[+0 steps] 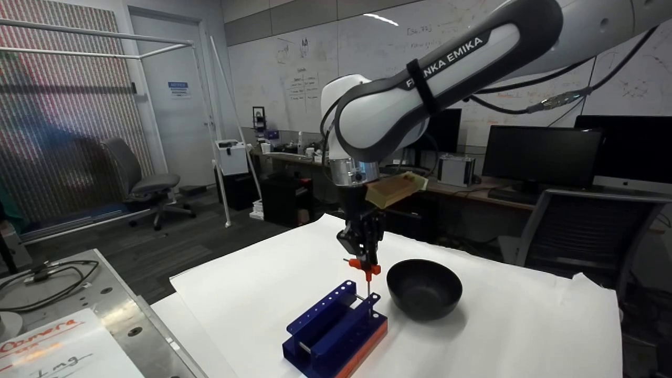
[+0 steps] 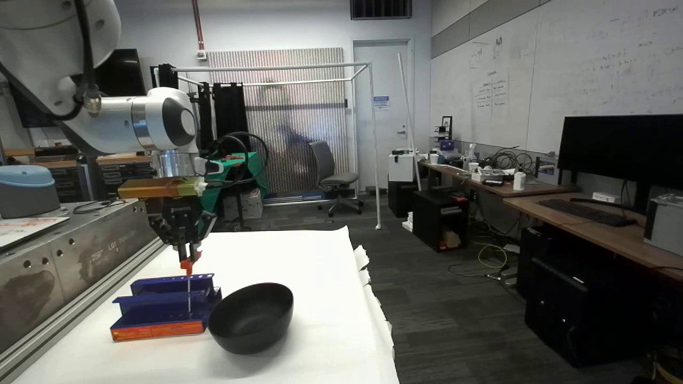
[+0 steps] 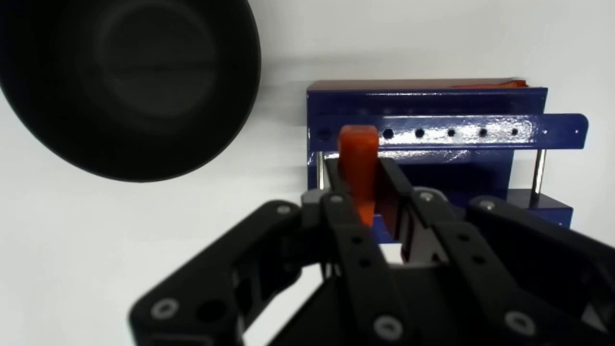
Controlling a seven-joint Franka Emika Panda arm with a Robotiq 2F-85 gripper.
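Observation:
An orange T-handled hex key stands upright, its thin metal shaft reaching down into the end of a blue metal rack. My gripper is shut on the orange handle, with the fingers pointing down above the rack. From the wrist view, the handle shows between the two fingertips, over the rack's end nearest the bowl. Whether the shaft still sits in a hole of the rack is hard to tell, but it overlaps the rack in both exterior views.
A black bowl sits empty on the white table covering, close beside the rack's end. A metal bench with cables runs along the other side. White covering beyond the rack and bowl is clear.

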